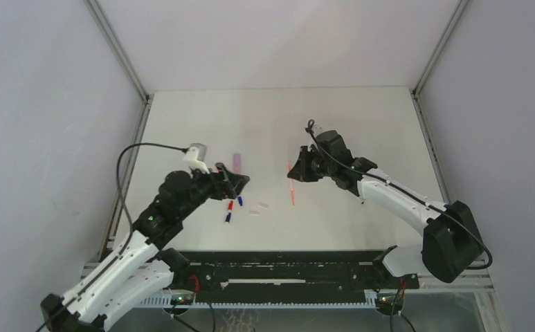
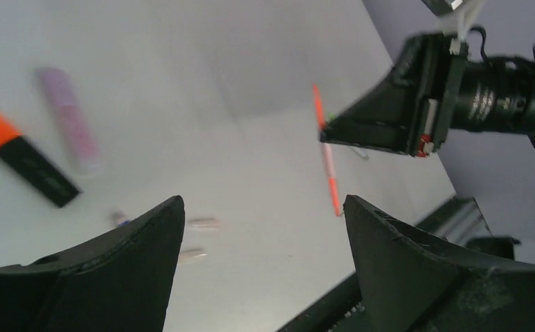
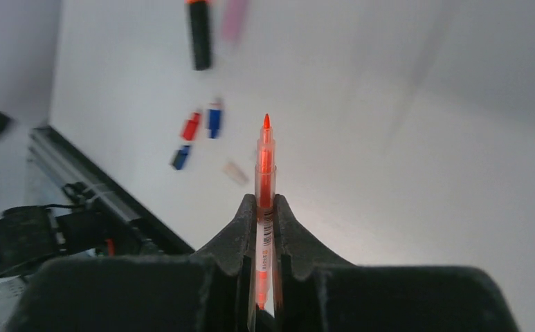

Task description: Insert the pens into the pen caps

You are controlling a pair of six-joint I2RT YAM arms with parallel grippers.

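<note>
An orange-and-clear pen (image 3: pixel 265 187) is clamped in my right gripper, its pointed orange tip upward in the right wrist view. In the top view, that pen (image 1: pixel 293 198) extends on both sides of the fingers, above the table's middle. My left gripper is open, its fingers wide apart and nothing between them; in the top view the left gripper (image 1: pixel 238 178) hangs over the markers. Small pieces that look like caps lie below: a red one (image 3: pixel 191 127), a blue one (image 3: pixel 214 122), a dark blue one (image 3: pixel 180 158) and pale translucent ones (image 1: pixel 254 213).
A black marker with an orange end (image 2: pixel 32 166) and a pinkish-purple marker (image 2: pixel 70 121) lie left of centre, partly covered by the left arm in the top view. A small white item (image 2: pixel 360 152) lies beyond the pen in the left wrist view. The table's back half is clear.
</note>
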